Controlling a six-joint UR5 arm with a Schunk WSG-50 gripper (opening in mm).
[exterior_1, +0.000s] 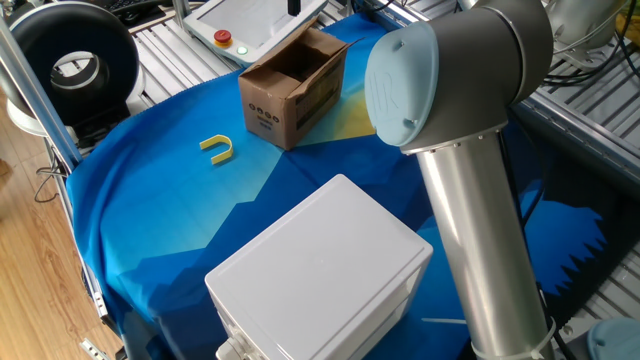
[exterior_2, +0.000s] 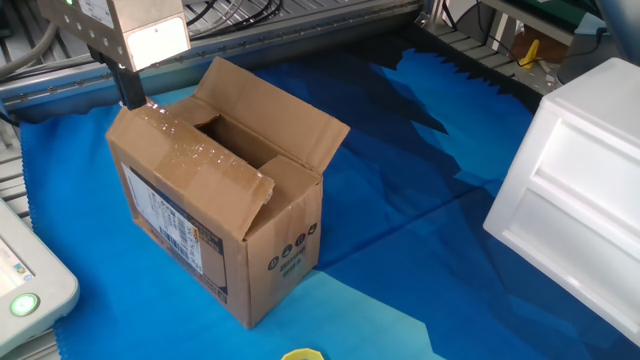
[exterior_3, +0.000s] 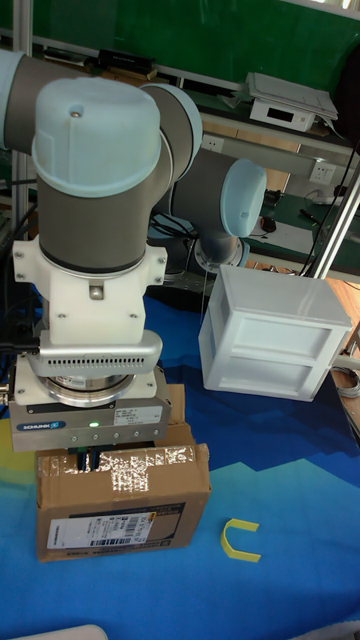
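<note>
An open cardboard box (exterior_2: 175, 180) stands upright on the blue cloth, one flap (exterior_2: 270, 110) raised and the taped near flap (exterior_2: 190, 150) sloping over part of the opening. My gripper (exterior_2: 133, 100) reaches down at the left end of that taped flap, in exterior view 2. Its dark fingers look like a single bar there, so their spacing is unclear. From exterior view 3 the gripper (exterior_3: 83, 461) overlaps the box's top edge. Whether it touches the cardboard I cannot tell. The inside of the box is mostly in shadow.
A white drawer unit (exterior_1: 320, 270) stands on the cloth, apart from the box. Between them to one side lies a yellow U-shaped piece (exterior_1: 229, 150). A control pendant (exterior_1: 255, 25) with a red button sits behind the box. Open cloth (exterior_1: 150, 195) spreads at the left.
</note>
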